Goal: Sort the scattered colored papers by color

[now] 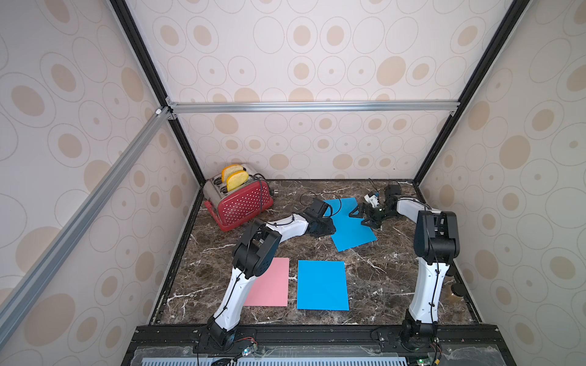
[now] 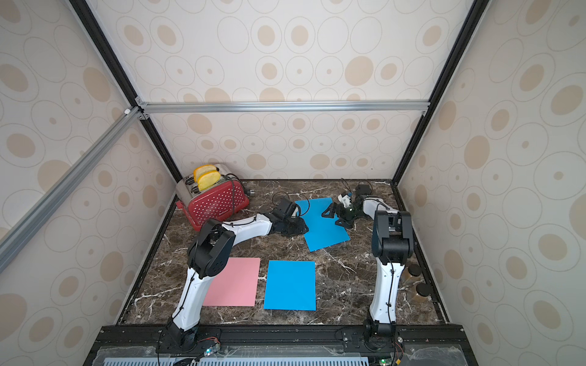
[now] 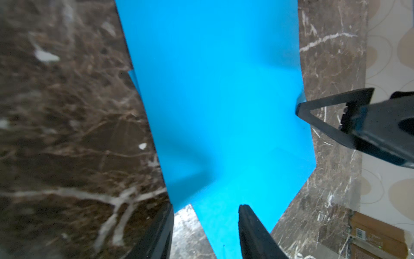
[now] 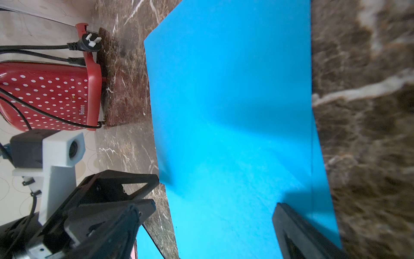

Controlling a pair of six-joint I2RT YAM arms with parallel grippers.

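Two blue sheets point(image 1: 351, 235) overlap at the back of the table, edges offset. At their left edge, my left gripper is part open, its fingertips apart. A corner of the upper blue sheet point(image 3: 215, 108) lies close to one of its fingers point(image 3: 159, 231). My right gripper stands wide open over the right side of the stack, the paper below its fingers. In front, a blue square point(image 1: 322, 285) lies flat beside a pink sheet point(image 1: 269, 283), which the left arm partly hides in the top left view.
A red toaster point(image 1: 241, 207) with yellow slices and a loose cord stands at the back left. Dark round objects point(image 2: 422, 289) sit by the right edge. The table point(image 1: 384, 286) is bare to the right of the front blue square.
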